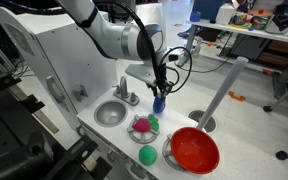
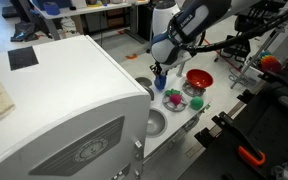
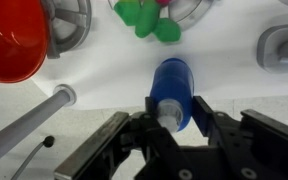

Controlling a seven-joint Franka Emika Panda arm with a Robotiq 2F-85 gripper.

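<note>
A blue cylindrical object with a pale tip (image 3: 174,85) stands out in the middle of the wrist view. My gripper is shut on it, one finger at each side of its near end. From outside, the blue object (image 1: 159,104) shows below the gripper, beside the sink counter's back edge. Exterior view 2 has the same blue object (image 2: 161,82) under the arm, partly covered by the gripper. Whether its base touches the counter is hard to tell.
A red bowl (image 1: 194,150) sits on a grey burner ring at the front right of the counter. Pink and green pieces (image 1: 144,124) lie on a burner-like ring, with a green round item (image 1: 148,155) in front. The faucet (image 1: 126,91) and round metal sink (image 1: 111,111) are to the left; a grey post (image 1: 222,92) rises on the right.
</note>
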